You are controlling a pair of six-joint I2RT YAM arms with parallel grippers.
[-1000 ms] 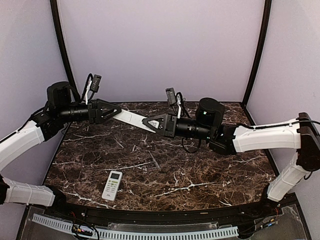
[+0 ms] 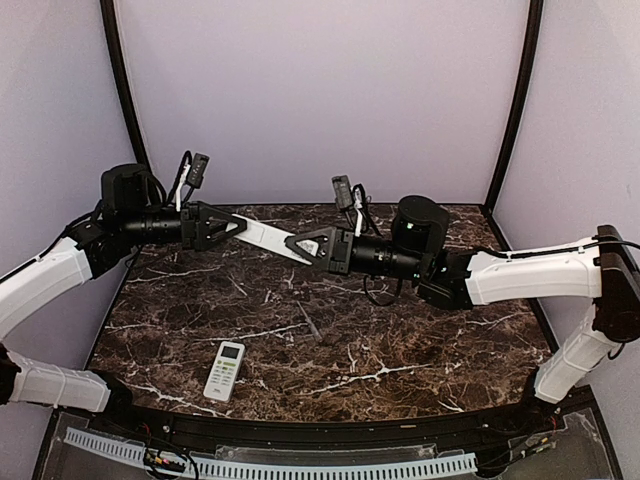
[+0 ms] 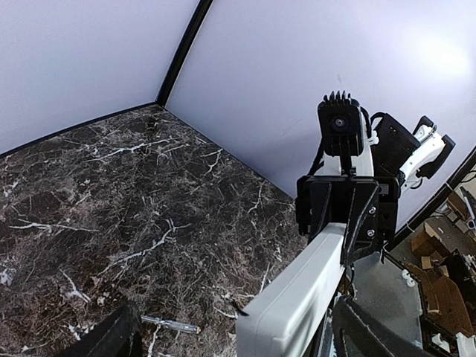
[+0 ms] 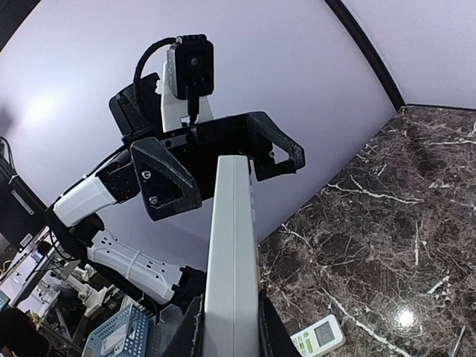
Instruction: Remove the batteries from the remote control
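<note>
A long white remote (image 2: 265, 239) hangs above the table, with my right gripper (image 2: 312, 248) shut on its right end; in the right wrist view it (image 4: 232, 253) runs straight out from the fingers. My left gripper (image 2: 225, 225) stands open around the remote's far end, its fingers (image 4: 167, 178) on either side in the right wrist view; whether they touch it cannot be told. In the left wrist view that end (image 3: 279, 320) fills the lower middle. A second white remote (image 2: 224, 370) with a screen and buttons lies on the table at the front left.
The dark marble table (image 2: 420, 360) is mostly clear. A thin slender item (image 2: 308, 318), too small to identify, lies near its middle. Pale walls bound the table at the back and sides.
My left gripper has shifted very slightly to the right along the remote. The right gripper and the remote on the table look unchanged.
</note>
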